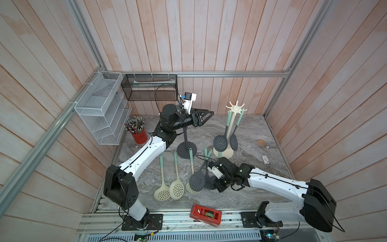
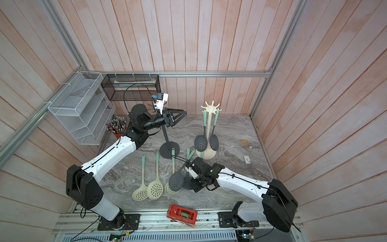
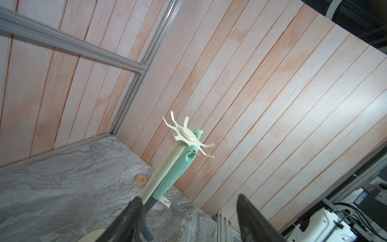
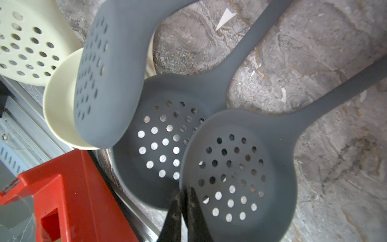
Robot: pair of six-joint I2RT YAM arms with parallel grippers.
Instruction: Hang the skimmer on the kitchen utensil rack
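Observation:
The cream rack (image 1: 235,109) stands back right, with two grey utensils hanging by mint handles; in the left wrist view its hooks (image 3: 186,135) are clear. Cream and grey skimmers lie along the front; in the right wrist view two grey skimmers (image 4: 241,169) overlap beside a tilted grey turner (image 4: 108,88). My left gripper (image 1: 205,117) is raised left of the rack, open and empty. My right gripper is shut, low at the rim of the nearest grey skimmer; whether the rim is between its fingers is unclear.
A red tape dispenser (image 1: 205,214) sits at the front edge. A dark stand base (image 1: 186,155) is at centre. A red utensil cup (image 1: 139,137) and white wire baskets (image 1: 98,100) are on the left. The back right table is mostly free.

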